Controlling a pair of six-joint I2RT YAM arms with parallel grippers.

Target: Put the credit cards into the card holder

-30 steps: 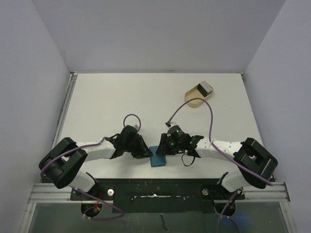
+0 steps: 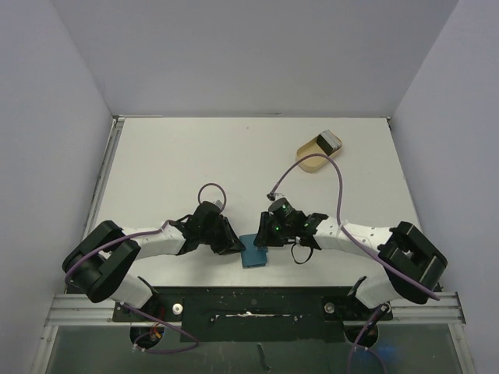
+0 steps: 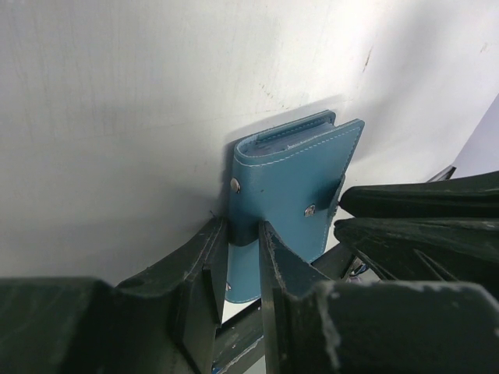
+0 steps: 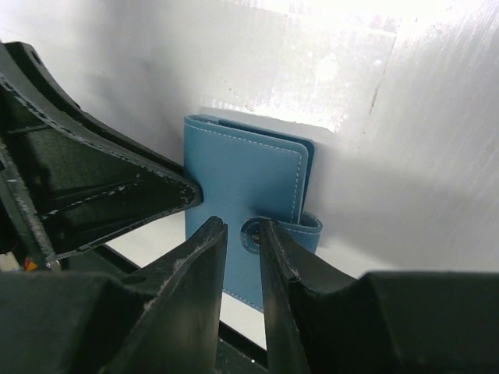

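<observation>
Low over the table's front middle, a blue card holder with stitched edges stands out between both arms. In the left wrist view my left gripper is shut on its rounded spine edge. Across the holder, my right gripper has its fingers apart at the strap with a round snap; whether they touch the strap I cannot tell. The holder's top edge shows a narrow gap between its covers. At the back right, a tan box bears a dark and whitish stack, too small to tell if it is cards.
A purple cable arches over the right arm, near the box. White table lies clear at the back and left. The two grippers' fingers are close together around the holder.
My right arm has shifted slightly right, still beside the holder's right side. The left arm and the box have not moved.
</observation>
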